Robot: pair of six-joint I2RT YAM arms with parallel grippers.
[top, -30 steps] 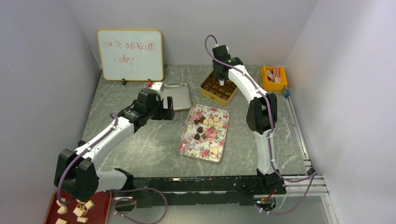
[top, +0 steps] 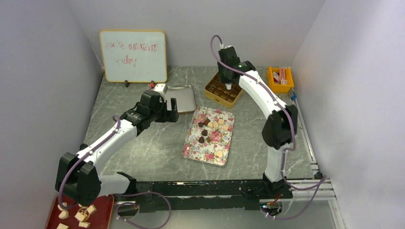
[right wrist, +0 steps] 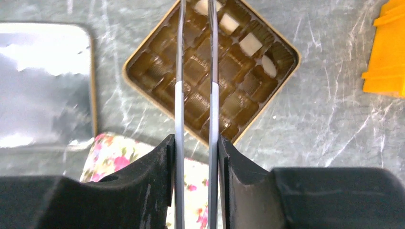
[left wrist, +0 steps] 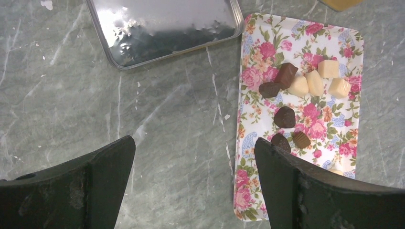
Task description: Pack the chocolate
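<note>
The open box (top: 218, 98) with brown compartments sits at the back; in the right wrist view several cream chocolates (right wrist: 250, 44) lie along its far right side, and many compartments are empty. My right gripper is shut on a pair of metal tongs (right wrist: 179, 105), which reach over the box. Their tips run out of the top of that view, so whether they grip anything is hidden. On the floral tray (left wrist: 248, 157) lie dark chocolates (left wrist: 285, 117) and cream ones (left wrist: 315, 83). My left gripper stands open and empty, left of that tray.
A bare metal tray (top: 184, 98) lies left of the box. At the back right is an orange bin (top: 281, 87) with small packets. A whiteboard (top: 133, 56) leans at the back left. A red tray (top: 102, 212) holds more cream pieces at the lower left. Bare tabletop lies at front left.
The left arm and the tray's chocolates look unchanged.
</note>
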